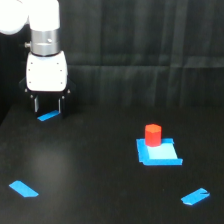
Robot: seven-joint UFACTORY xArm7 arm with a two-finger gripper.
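Observation:
A small red block (153, 135) stands upright at the right of the table, over the far edge of a white square with a blue border (158, 162). Whether its base rests fully inside the border is hard to tell. My gripper (48, 104) hangs at the far left, pointing down, well away from the block. Its two dark fingers (36, 103) are spread apart, with nothing visible between them.
Blue tape strips lie on the dark table: one near-left (24, 189), another near-right (195, 197), and a third (48, 116) below the gripper. A black curtain (130, 75) closes off the back. The table's middle is clear.

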